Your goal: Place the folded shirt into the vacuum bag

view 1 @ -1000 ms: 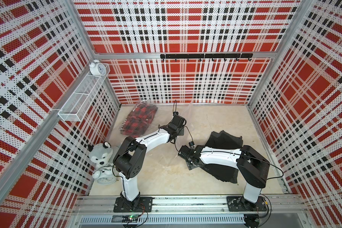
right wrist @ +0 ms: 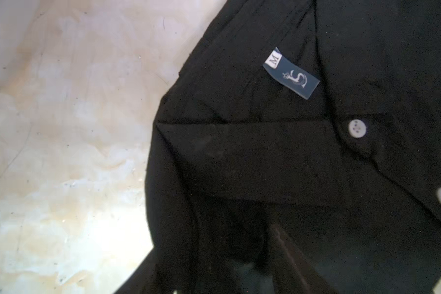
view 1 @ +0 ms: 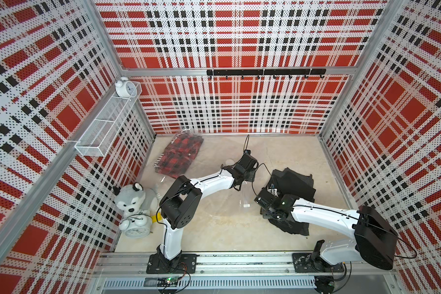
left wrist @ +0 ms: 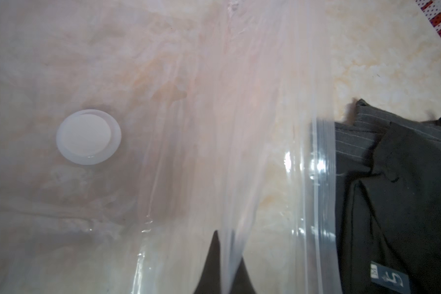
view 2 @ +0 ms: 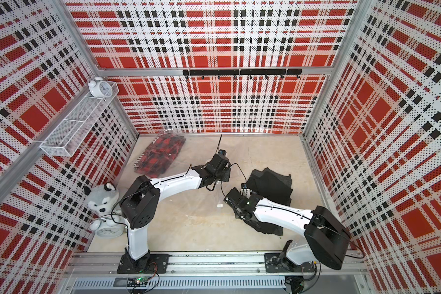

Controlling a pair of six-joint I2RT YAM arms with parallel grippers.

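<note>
The clear vacuum bag (left wrist: 181,122), with a round white valve (left wrist: 85,137), lies over the middle of the table. My left gripper is shut on a gathered piece of the bag's film, near the zip strip. To its right lies the folded black shirt (right wrist: 299,161), with white buttons and a label (right wrist: 291,76). My right gripper is low over the shirt's left part, its fingers apart and partly dark against the cloth; I cannot tell whether cloth is between them.
A red-black plaid bundle (view 1: 178,154) lies at the back left. A plush husky (view 1: 129,201) and a clock (view 1: 137,227) stand at the front left. A wire basket (view 1: 107,122) hangs on the left wall. The back right of the table is clear.
My left gripper has moved right along with the bag. My right gripper has moved right, further over the black shirt, and that arm's elbow has swung rightward.
</note>
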